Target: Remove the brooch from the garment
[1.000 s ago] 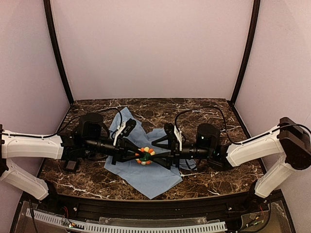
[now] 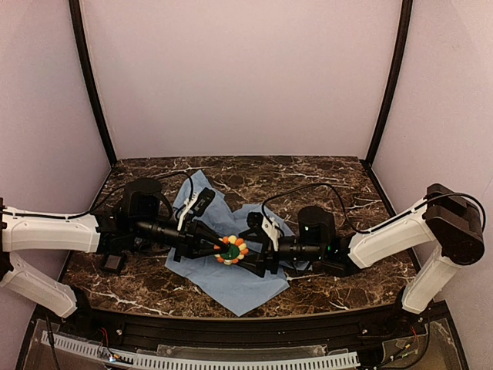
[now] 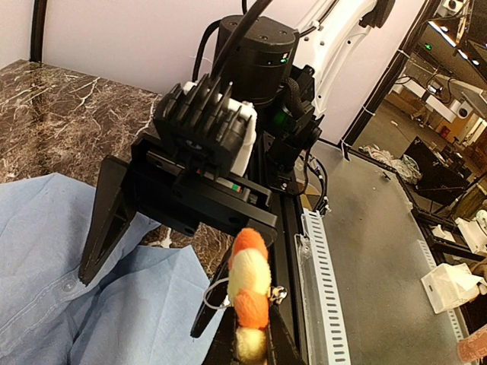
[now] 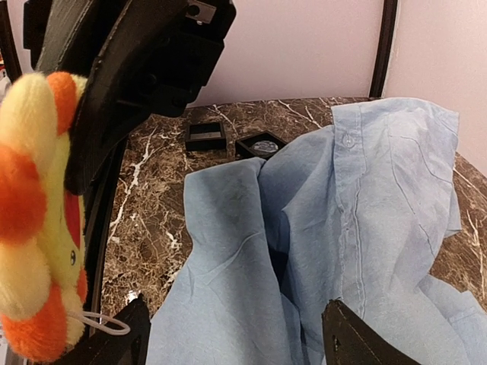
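Observation:
The flower brooch (image 2: 231,248), orange and cream plush with a metal pin at its back, is gripped by my left gripper (image 2: 216,245), seen edge-on in the left wrist view (image 3: 251,296) and close at the left of the right wrist view (image 4: 30,213). My right gripper (image 2: 258,254) stands open facing it, its fingers near the brooch but both to one side of it, with no visible contact on it. The light blue shirt (image 4: 380,213) lies crumpled on the table beneath both grippers; whether the brooch is attached to it cannot be told.
Small dark boxes (image 4: 205,137) lie on the marble table (image 2: 331,177) at the left. The back of the table is clear. Both arms fill the front middle over the shirt.
My right gripper and arm have moved slightly lower toward the table's front in the top view. My left gripper with the brooch is almost unchanged.

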